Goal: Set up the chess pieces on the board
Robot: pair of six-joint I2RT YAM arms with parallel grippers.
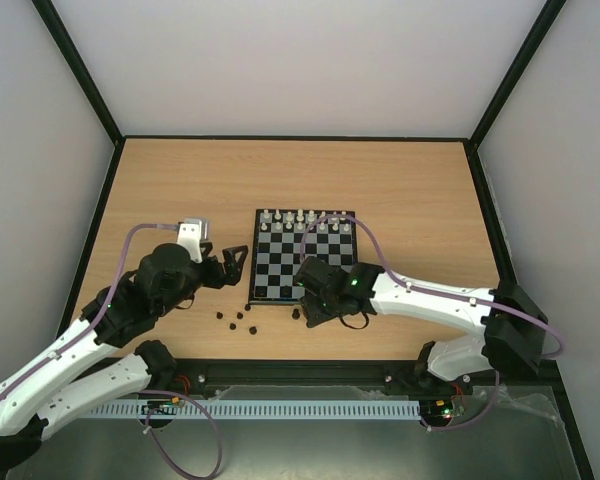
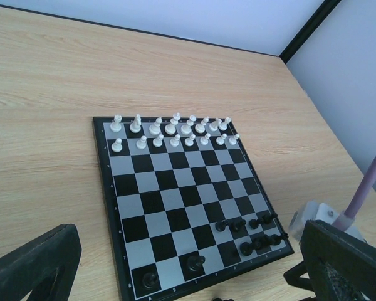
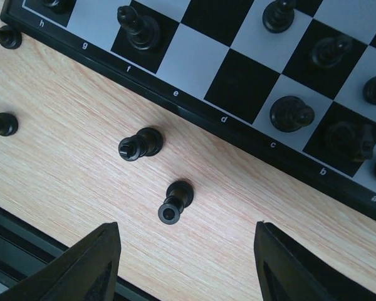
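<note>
The chessboard (image 2: 166, 180) lies flat on the table, white pieces (image 2: 155, 126) standing in two rows along its far side. Several black pieces (image 2: 246, 248) stand on the near side, mostly toward the right corner. Two loose black pieces stand on the wood just off the board's near edge: one with a notched top (image 3: 141, 144), the other with a round flat top (image 3: 177, 199). My right gripper hovers beside the round-topped one, fingers apart with nothing between them. Left of the board my left gripper hangs open and empty.
More loose black pieces (image 1: 253, 330) lie on the table left of and below the board's near left corner. Wood at the back and far right is clear. A dark frame edge (image 3: 25, 232) runs along the table's front.
</note>
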